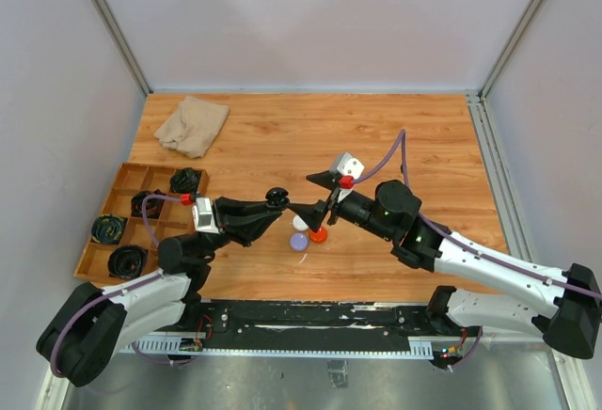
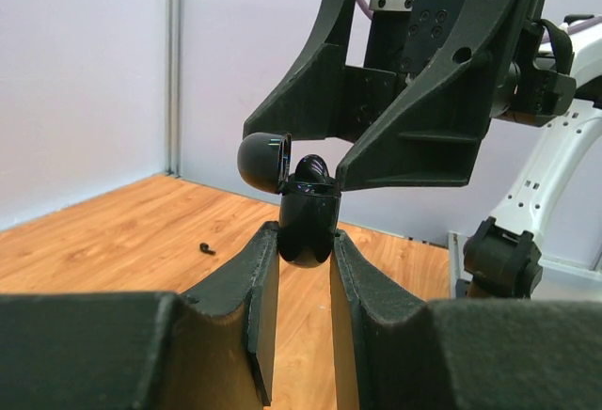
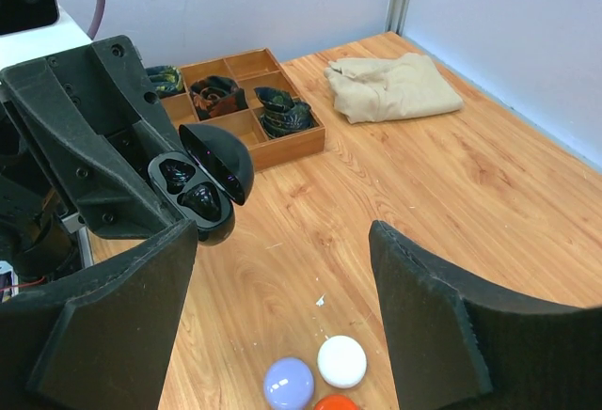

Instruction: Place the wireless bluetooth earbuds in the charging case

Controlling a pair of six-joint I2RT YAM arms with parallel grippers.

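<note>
My left gripper is shut on the black charging case, held above the table with its lid raised. One black earbud sits in the case, its rounded top showing above the rim. From the right wrist view, the case's two hollows are visible, and the earbud fills the nearer one. My right gripper stands open beside the case with nothing between its fingers; one fingertip is close to the case. The other earbud appears as a small black piece lying on the table.
A wooden compartment box with dark rolled items stands at the left, a beige cloth behind it. White, purple and red discs lie below the grippers. The far middle of the table is clear.
</note>
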